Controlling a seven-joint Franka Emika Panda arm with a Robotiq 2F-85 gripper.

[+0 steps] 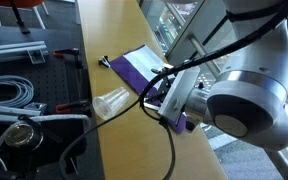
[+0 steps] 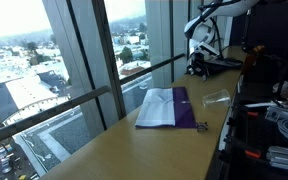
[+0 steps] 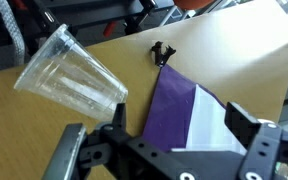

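A clear plastic cup lies on its side on the wooden table, to the left of the cloth in the wrist view; exterior view 1 shows the same cup near the table's edge. The folded purple and white cloth is flat on the table, partly covered by my fingers. My gripper stands open over the cloth's near part, its dark fingers wide apart and nothing held between them. Past the cloth's far corner sits a small black object.
Next to the table is a dark cart with coiled cables and tools. Windows line the other side. A black cable hangs from the arm across the workspace. Bare table lies beyond the cloth.
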